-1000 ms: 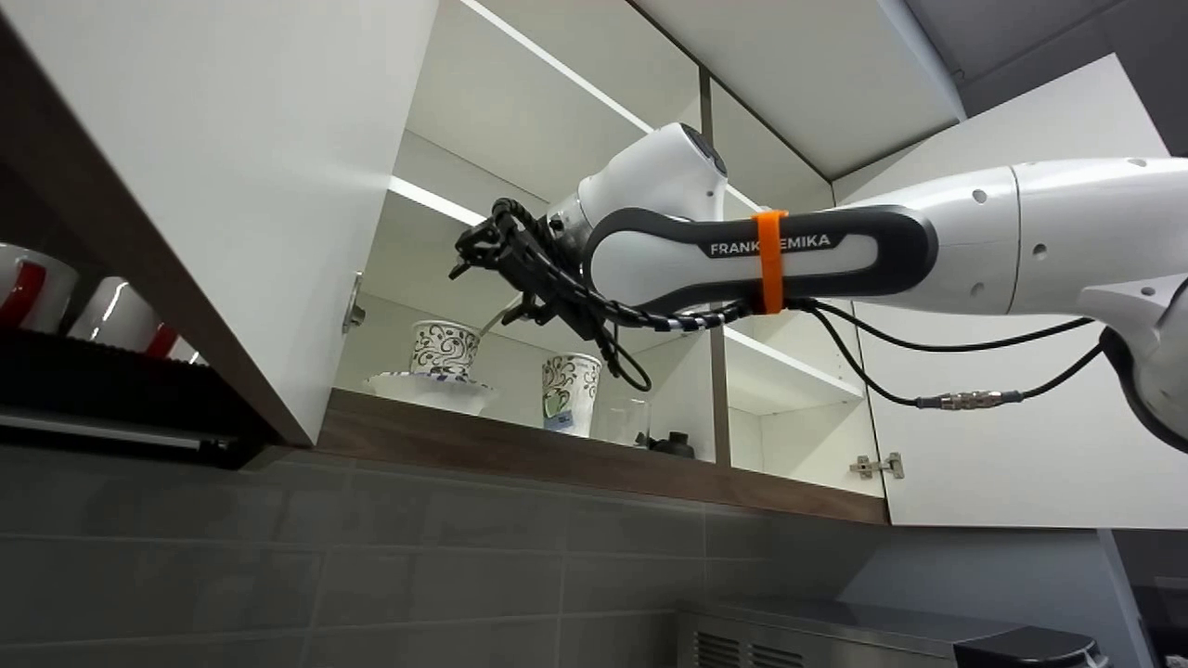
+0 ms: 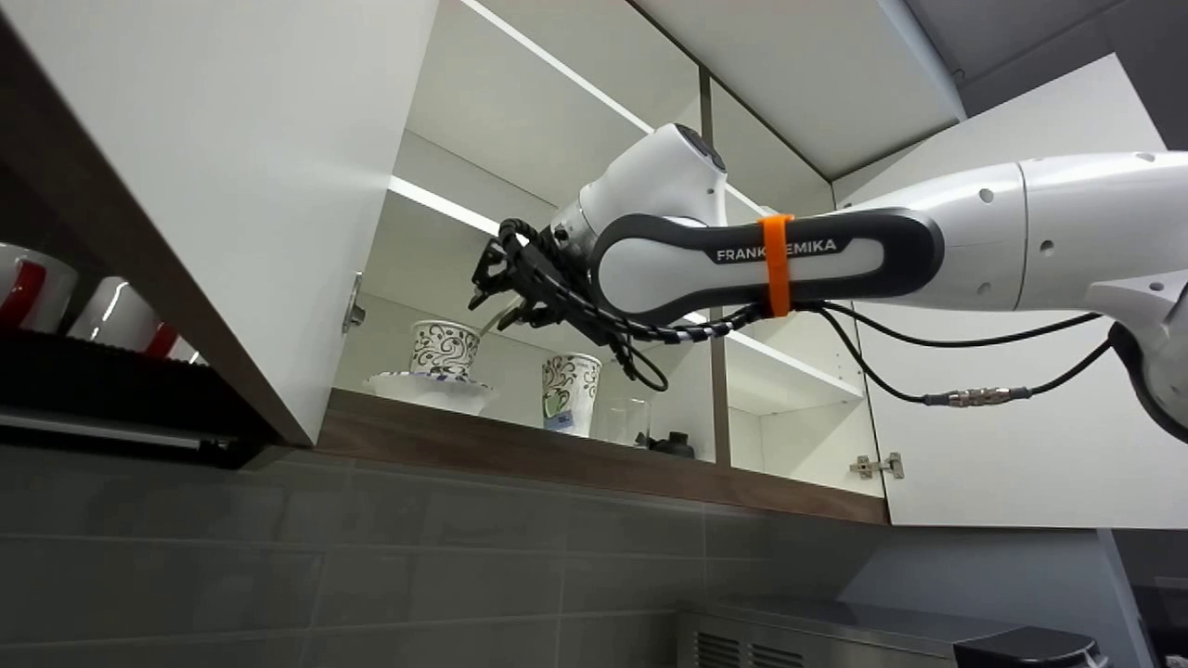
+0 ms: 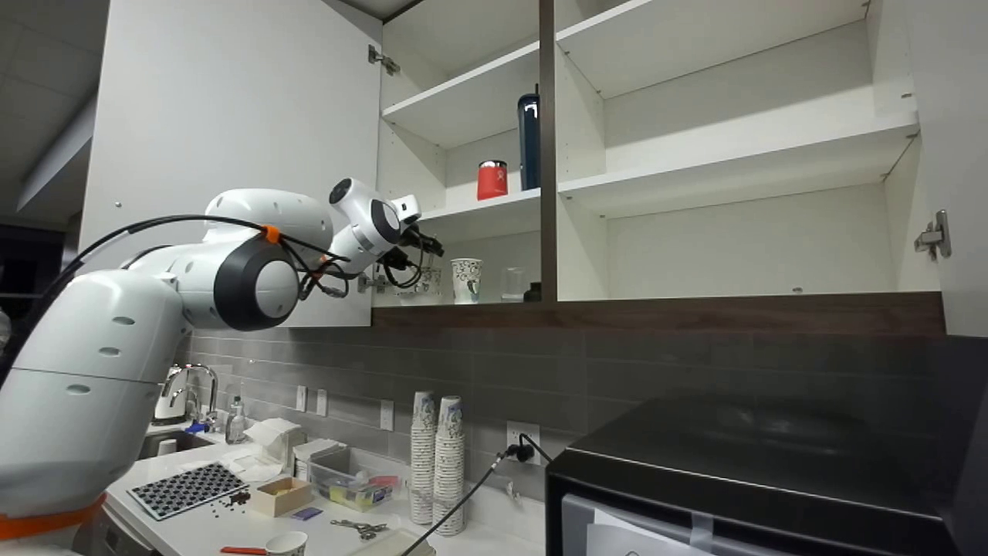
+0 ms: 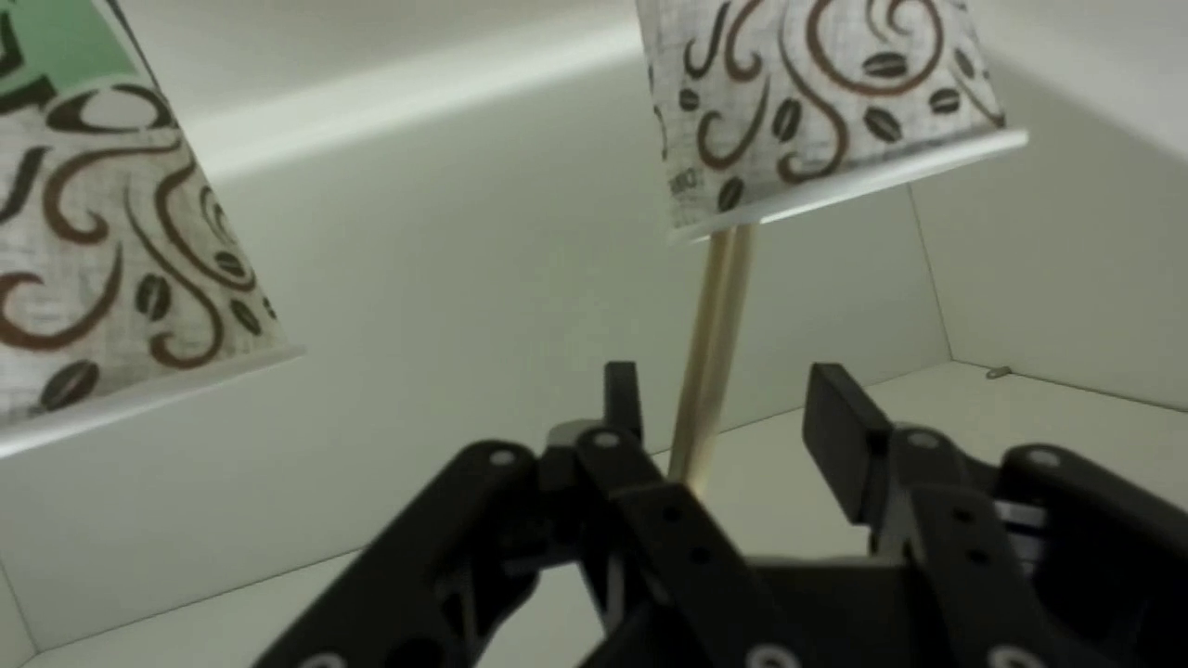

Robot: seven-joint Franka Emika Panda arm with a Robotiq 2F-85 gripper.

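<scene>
A patterned paper cup (image 2: 443, 347) stands in the left part of the cabinet, appearing to rest on a white bowl or plate (image 2: 432, 391). From its rim a thin wooden stick (image 4: 713, 345) slants out. In the wrist view, my gripper is part open, with the stick in the gap between its fingers. A clear space separates the stick from the right finger (image 4: 843, 429); contact with the left one cannot be told. A second patterned cup (image 2: 570, 391) stands separately along the shelf, toward the cabinet's middle divider.
A clear glass (image 2: 626, 421) and a small black object (image 2: 673, 444) stand near the divider (image 3: 547, 148). Above them, a red tumbler (image 3: 492, 181) and a dark bottle (image 3: 529, 139) occupy the next shelf. The right compartments look largely empty.
My gripper's fingers have come closer together, and the gripper has shifted slightly back toward the arm side. The cups and bowl have not visibly moved.
</scene>
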